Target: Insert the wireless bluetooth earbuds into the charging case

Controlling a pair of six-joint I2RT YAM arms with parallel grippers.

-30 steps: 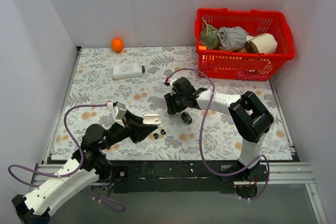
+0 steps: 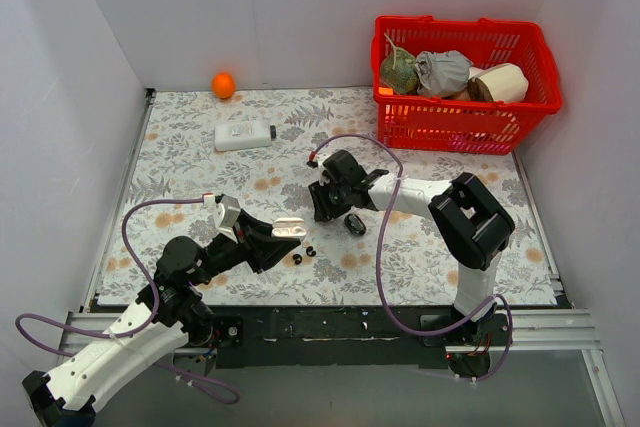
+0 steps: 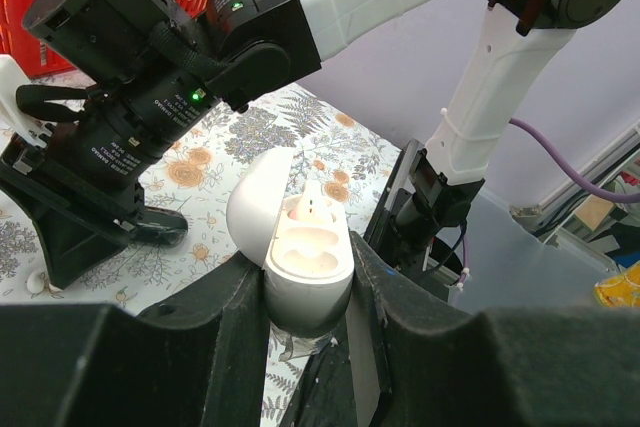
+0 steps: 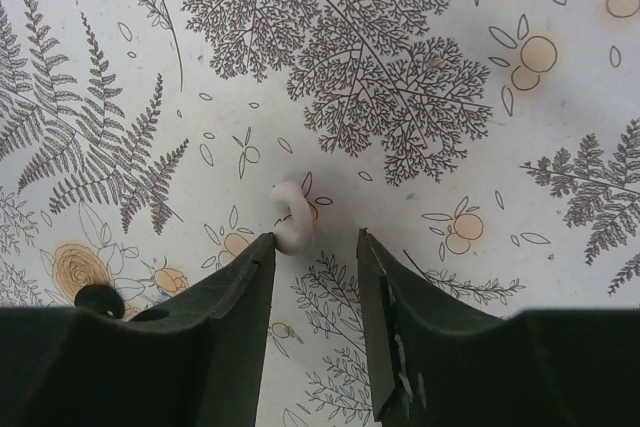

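An open white charging case [image 2: 289, 229], its lid raised, is held above the table by my left gripper, which is shut on its lower body. In the left wrist view, empty hollows show inside the case [image 3: 308, 252]. Over the table's middle, my right gripper [image 2: 322, 212] points down, part open. The right wrist view shows a small white earbud [image 4: 298, 217] against the patterned tabletop, by the tip of the left finger [image 4: 250, 282]. A gap separates it from the other finger [image 4: 375, 277], so nothing is clamped.
A black oval object [image 2: 355, 224] lies beside my right gripper. Two small black pieces rest near the case. Farther off are a white bottle [image 2: 243, 135], an orange [image 2: 223, 85] and a full red basket [image 2: 470, 127]. Table space at the left back is taken up by the bottle and the orange.
The left arm and the case have stayed still.
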